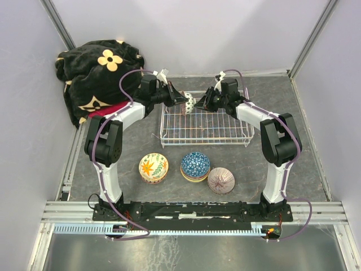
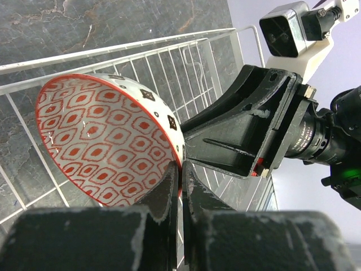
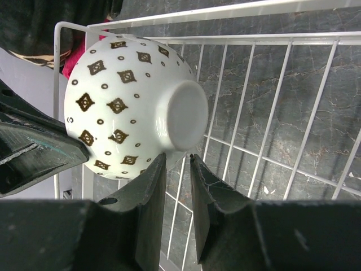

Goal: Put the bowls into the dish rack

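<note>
A white bowl with brown diamond marks outside and a red pattern inside (image 2: 101, 135) is tilted on its side over the left part of the white wire dish rack (image 1: 208, 140). My left gripper is shut on its rim. In the right wrist view the bowl's outside and foot ring (image 3: 189, 116) face my right gripper. That gripper is slightly open, its fingertips close to the foot ring with no bowl wall between them; whether they touch it I cannot tell.
In front of the rack stand a leaf-patterned bowl (image 1: 153, 167), a blue patterned bowl (image 1: 195, 164) on a yellowish one, and a striped pinkish bowl (image 1: 221, 180). A dark flowered cushion (image 1: 101, 73) lies at the back left. The rack's right part is empty.
</note>
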